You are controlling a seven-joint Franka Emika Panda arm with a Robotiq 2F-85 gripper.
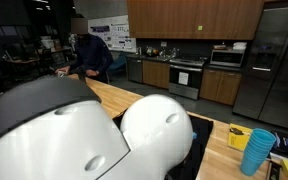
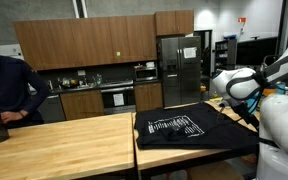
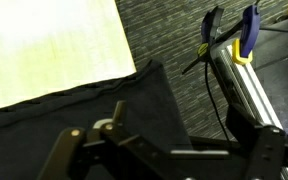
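Note:
In the wrist view my gripper stands open, its dark fingers apart with nothing held between them. Beneath it lies the corner of a black cloth (image 3: 44, 140), beside a strip of pale wooden table (image 3: 54, 45). Exterior view 2 shows the black cloth (image 2: 209, 138) spread over the right part of the table, with dark objects (image 2: 179, 131) on it that are too small to name. The white arm fills much of exterior view 1 and hides the gripper there.
Stacked blue cups (image 1: 256, 152) stand at the table's right, near a yellow item (image 1: 239, 137). A clamp with a blue handle (image 3: 249, 30) and a metal rail (image 3: 246, 85) flank the gripper. A person (image 2: 12, 85) stands at the far left. Bare wood lies left of the cloth.

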